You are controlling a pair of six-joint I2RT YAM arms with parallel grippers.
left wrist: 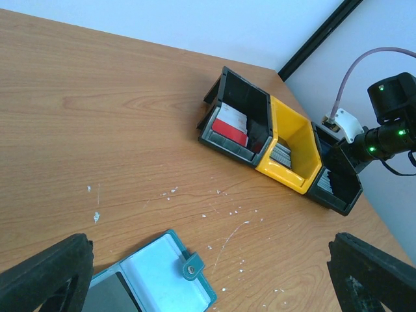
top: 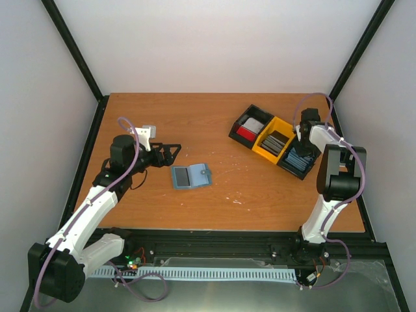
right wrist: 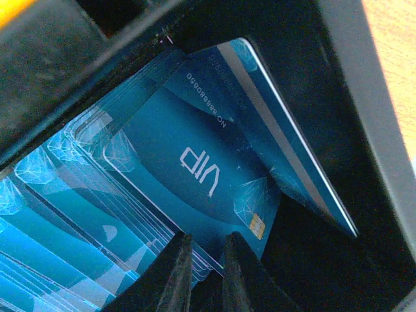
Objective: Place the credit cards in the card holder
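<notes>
The light-blue card holder (top: 199, 175) lies open on the table's middle. My left gripper stands open above and behind it, empty. My right gripper is down in the black box (top: 289, 165) at the right end, which holds blue cards (right wrist: 188, 156). Its fingertips are at the lower edge of the cards, a small distance apart; whether a card is between them is unclear.
A yellow box (top: 260, 151) with dark cards and another black box (top: 234, 132) with red and white cards adjoin the right box. The table's left and front are clear, apart from the holder.
</notes>
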